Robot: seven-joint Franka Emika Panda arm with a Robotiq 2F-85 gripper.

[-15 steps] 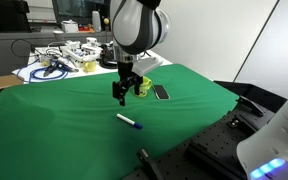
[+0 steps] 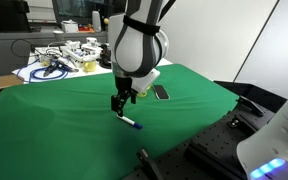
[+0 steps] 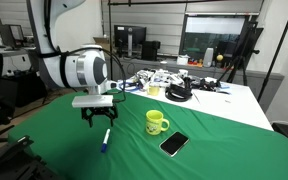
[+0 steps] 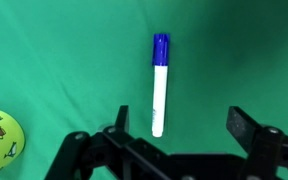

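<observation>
A white marker with a blue cap (image 4: 160, 90) lies on the green table, running nearly straight up and down in the wrist view. My gripper is open above it, the fingers spread to either side of the marker with nothing held. In exterior view 1 the gripper (image 2: 126, 102) hangs close over the white end of the marker (image 2: 130, 122). From exterior view 2 the gripper (image 3: 98, 116) appears beside and above the marker (image 3: 106, 141).
A yellow-green mug (image 3: 156, 122) and a dark phone (image 3: 174, 144) rest near the arm. Cables and tools (image 3: 169, 80) clutter the table's far side. Bare green cloth (image 3: 229, 140) spreads beyond the phone.
Between about a second ago and now, my gripper has come lower and closer to the marker. The marker has not moved.
</observation>
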